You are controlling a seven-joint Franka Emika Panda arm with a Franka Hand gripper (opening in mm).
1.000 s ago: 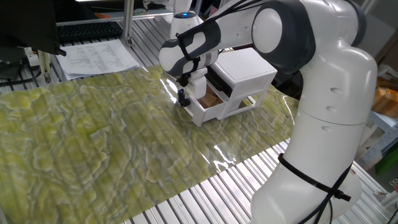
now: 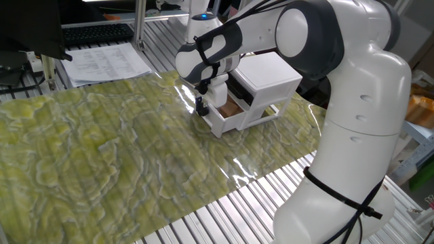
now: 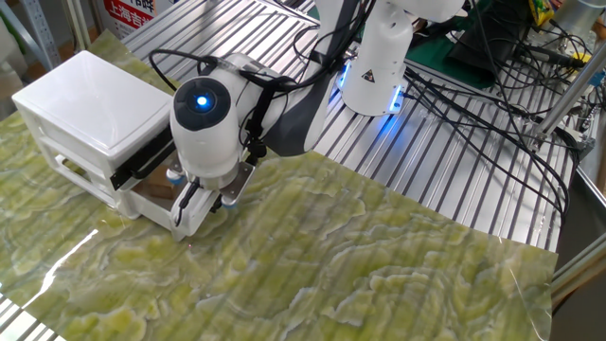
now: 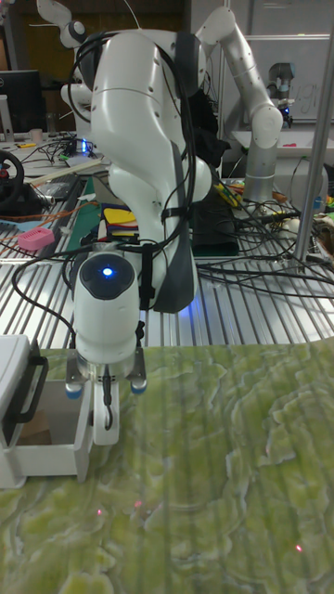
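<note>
A small white drawer cabinet (image 2: 271, 71) stands on the green marbled sheet, its lower drawer (image 3: 151, 210) pulled out. A brown block-like thing (image 2: 230, 108) lies inside the drawer. Pointing down, my gripper (image 4: 106, 396) is at the drawer's front panel (image 4: 106, 435), with parts of the hand to either side of it in exterior view 3. The fingertips are too small and covered by the hand and panel to show how far apart they stand, or whether they touch the panel.
A dark handle (image 4: 28, 388) marks the closed upper drawer. The marbled sheet (image 2: 88, 163) is bare away from the cabinet. Papers (image 2: 105, 64) and a keyboard (image 2: 98, 32) lie beyond it. Cables (image 3: 492, 142) run over the slatted table near the arm's base.
My hand has shifted very slightly toward the cabinet over the last second. The cabinet itself stays in place, and its drawer still stands out.
</note>
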